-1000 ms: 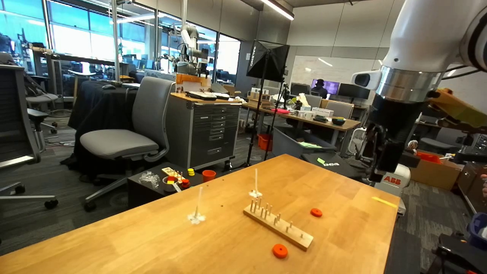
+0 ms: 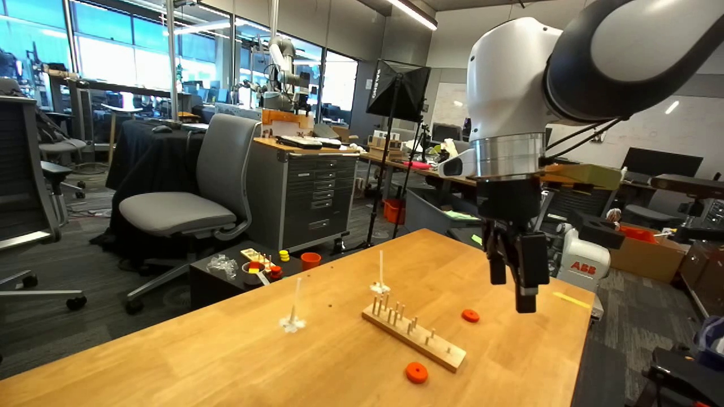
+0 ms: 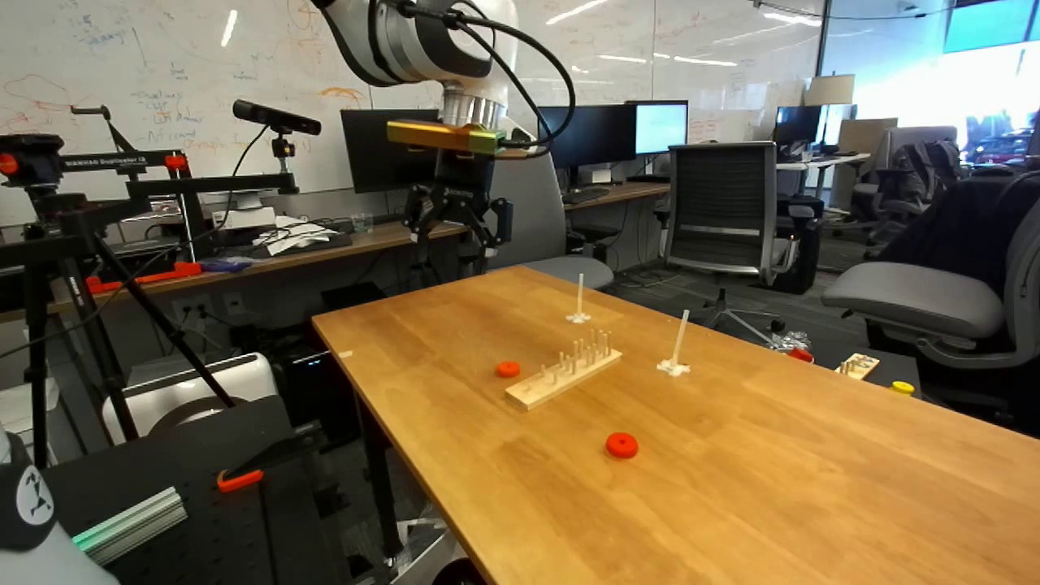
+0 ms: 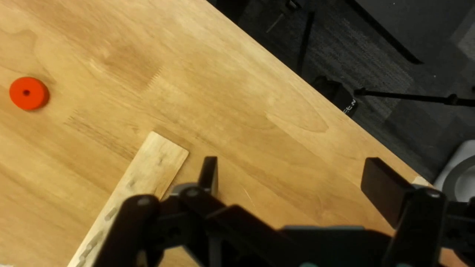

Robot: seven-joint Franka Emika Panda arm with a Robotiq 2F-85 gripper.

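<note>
My gripper is open and empty, held above the table toward its right side in exterior view 1. Below and to one side of it lies a wooden peg board (image 2: 414,336) with several short upright pegs. One red disc (image 2: 470,315) rests flat on the table beyond the board, nearer the gripper. Another red disc (image 2: 417,372) lies on the near side of the board. The wrist view shows a single red disc (image 4: 29,93) with a centre hole at upper left, apart from the fingers (image 4: 208,175). The board's end (image 4: 156,162) is partly hidden by the gripper.
Two thin upright posts stand on white bases, the nearer post (image 2: 296,305) and the farther post (image 2: 381,271). The wooden table (image 2: 169,353) is otherwise largely clear. Beyond its far edge sits a low black stand (image 2: 210,285) with small items.
My arm and gripper have swung left in exterior view 1, from beyond the right part of the table to a place closer to the peg board. Discs, board and posts have not moved.
</note>
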